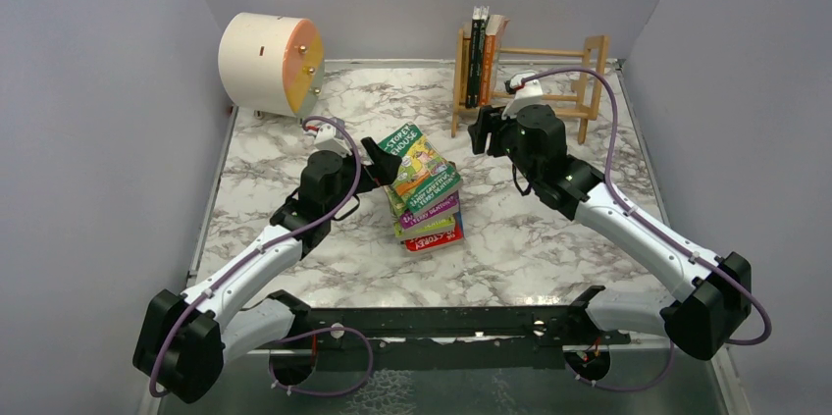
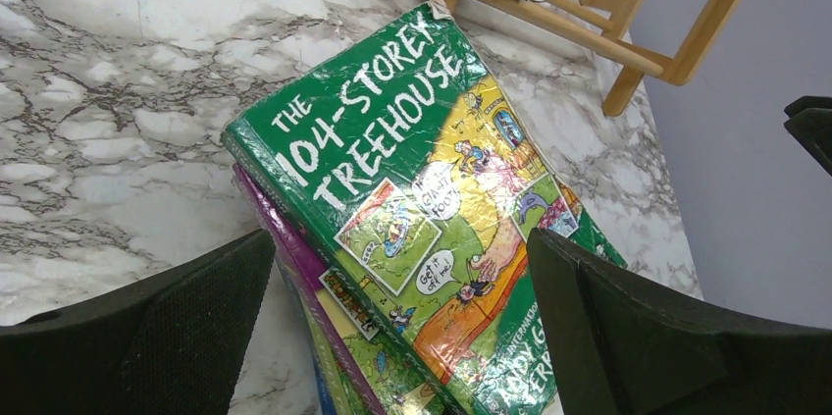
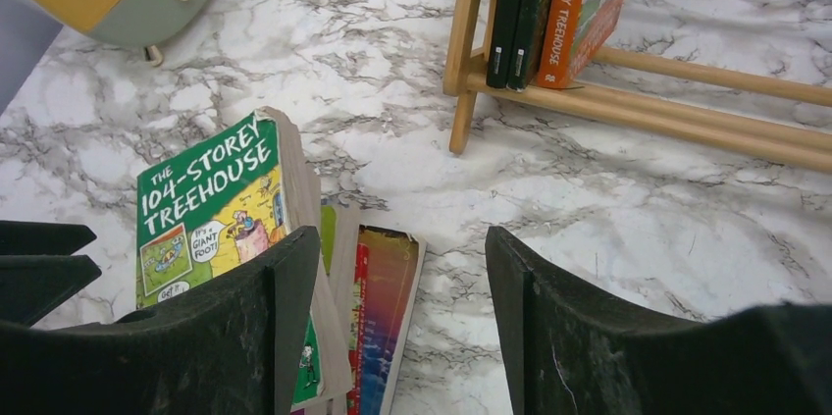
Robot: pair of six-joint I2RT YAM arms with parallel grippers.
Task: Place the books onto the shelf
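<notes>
A green Treehouse book lies on top of a skewed pile, with a purple book, a lime one and a red one under it. At the pile's left edge my left gripper stands open; in the left wrist view the green cover shows between and beyond its fingers, and whether they touch it I cannot tell. Right of the pile, my right gripper is open and empty. Two dark books and an orange Treehouse book stand upright at the left end of a wooden rack.
A round white cabinet with coloured drawers stands at the back left. Most of the rack's right part is empty. Bare marble table lies right of the pile and in front of it.
</notes>
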